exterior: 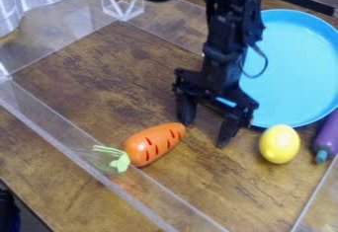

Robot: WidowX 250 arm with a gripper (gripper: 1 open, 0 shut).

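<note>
My black gripper (209, 113) is open and low over the wooden board (86, 78), its two fingers just behind the toy carrot (153, 142) and left of a yellow lemon or egg-shaped toy (280, 144). I see nothing held between the fingers. The carrot lies at the lower left with its pale green top pointing toward the lower left.
A blue plate (298, 68) lies at the right, partly behind the arm. A purple toy (329, 136) is at the right edge. Clear walls border the board. The left part of the board is bare.
</note>
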